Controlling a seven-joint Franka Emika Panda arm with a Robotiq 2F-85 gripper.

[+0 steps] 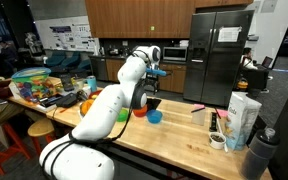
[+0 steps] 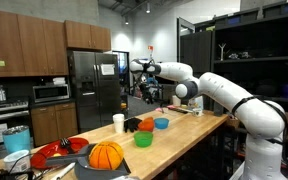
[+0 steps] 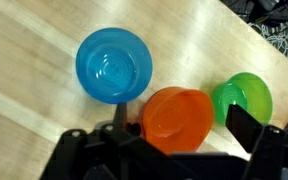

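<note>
A blue bowl, an orange bowl and a green bowl sit close together in the wrist view. All three look empty in the parts I can see. My gripper is open above them, its dark fingers spread left and right with the orange bowl showing between. No object is held. In exterior view 1 the blue bowl is on the wooden table, with the raised arm's end well above it. In exterior view 2 the green bowl is nearer the camera than the blue one.
Bare tabletop extends right of the bowls in exterior view 1. A bag and a dark cylinder stand at that side. An orange pumpkin-like object and a white container are among the clutter in exterior view 2.
</note>
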